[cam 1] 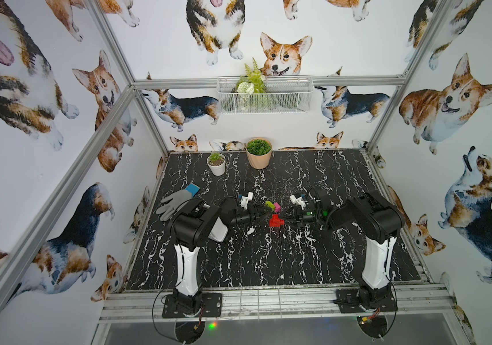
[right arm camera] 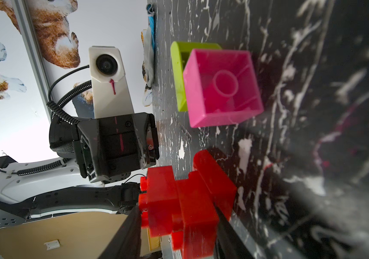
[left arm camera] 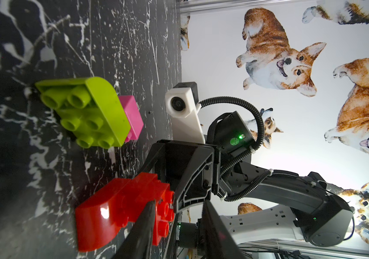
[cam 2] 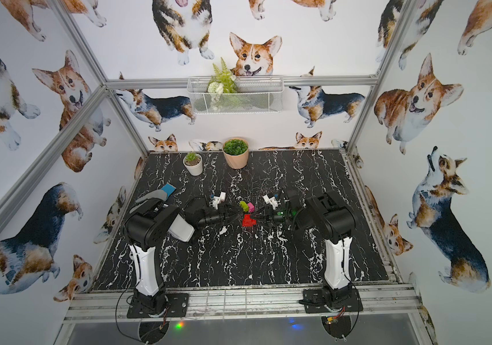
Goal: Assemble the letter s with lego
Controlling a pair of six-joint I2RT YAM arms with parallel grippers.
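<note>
Of my facing grippers, the right gripper is shut on joined red bricks (right arm camera: 160,198), low over the table. My left gripper is part open, its fingertips close beside the red bricks; in the left wrist view I cannot tell that it holds anything. A lime-green brick (left arm camera: 85,112) lies on its side just behind the red bricks, against a pink brick (right arm camera: 223,86).
Behind are a white-potted plant (cam 1: 217,167) and a larger plant pot (cam 1: 258,158). A grey glove (cam 1: 171,204) lies at the left. The black table (cam 1: 274,258) is clear in front.
</note>
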